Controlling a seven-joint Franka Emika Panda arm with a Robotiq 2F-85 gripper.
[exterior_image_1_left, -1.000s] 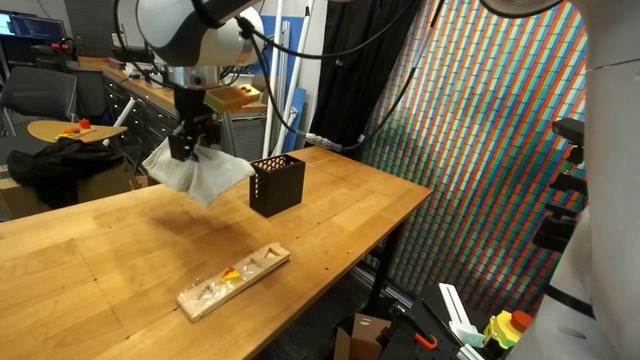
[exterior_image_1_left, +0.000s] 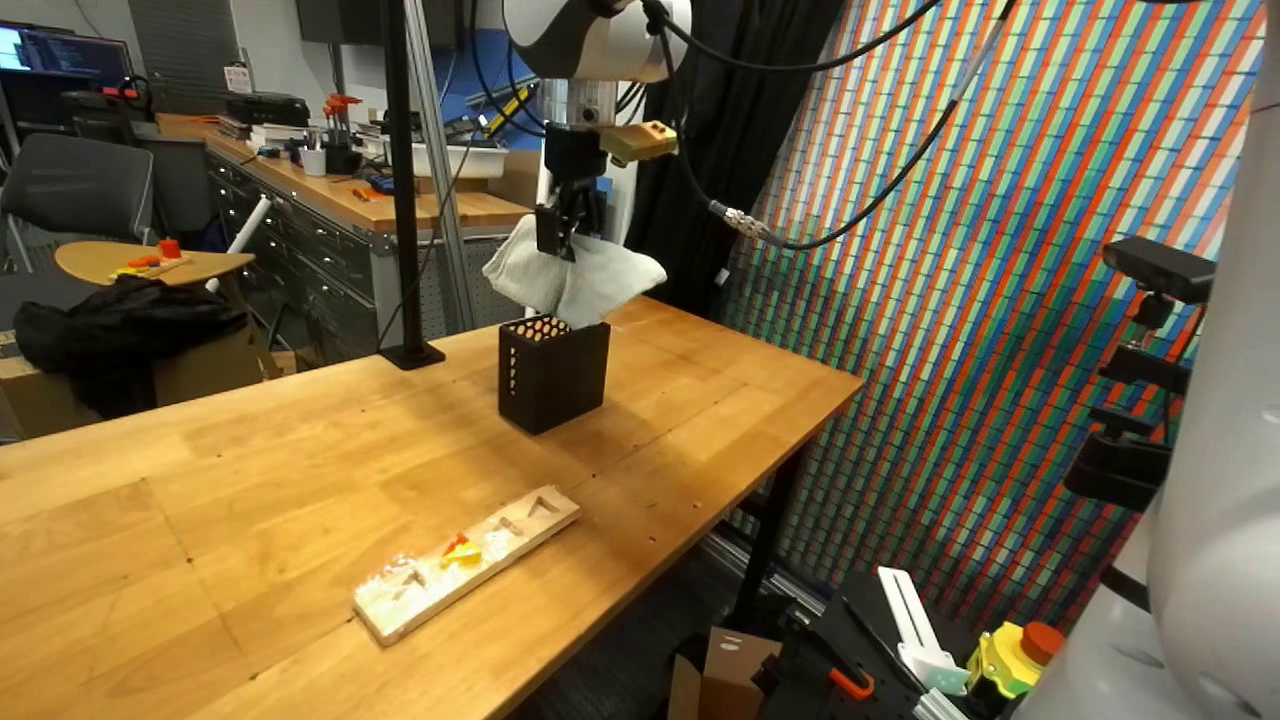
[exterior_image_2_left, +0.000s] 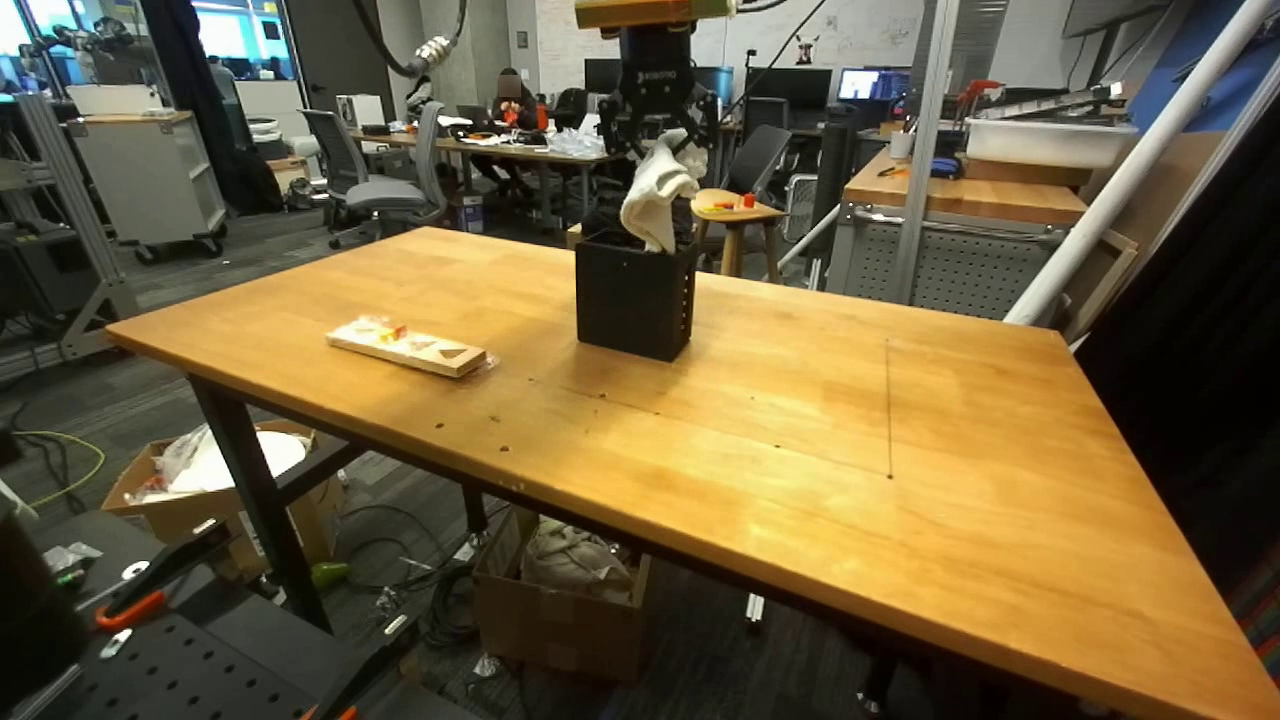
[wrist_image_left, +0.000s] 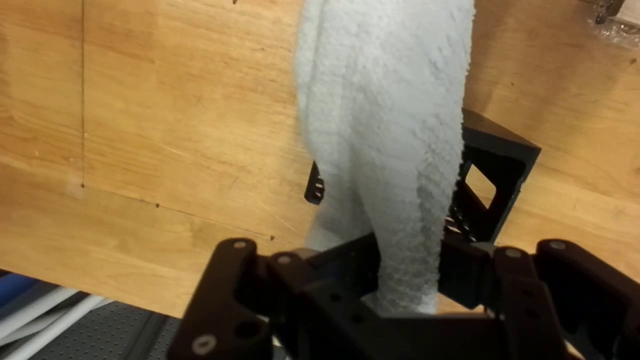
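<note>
A white cloth (exterior_image_1_left: 596, 283) hangs from my gripper (exterior_image_1_left: 569, 240), whose fingers are shut on it, directly over the black box (exterior_image_1_left: 555, 382). From the other side, the cloth (exterior_image_2_left: 657, 198) droops to the box's rim, and its lower end seems to reach just about the opening of the box (exterior_image_2_left: 632, 300). In the wrist view the cloth (wrist_image_left: 390, 138) runs up from between the fingers of my gripper and covers much of the box (wrist_image_left: 501, 159). How far any of the cloth dips inside the box cannot be told.
A wooden strip with triangular cut-outs and a small red and yellow piece (exterior_image_1_left: 468, 562) lies near the table's front edge. A black post (exterior_image_1_left: 408, 240) stands at the far table edge. Much of the wooden table (exterior_image_2_left: 864, 456) is bare.
My gripper has carried the cloth rightward and up in exterior view 1, from over bare table beside the box to above it. The box and wooden strip stay where they were.
</note>
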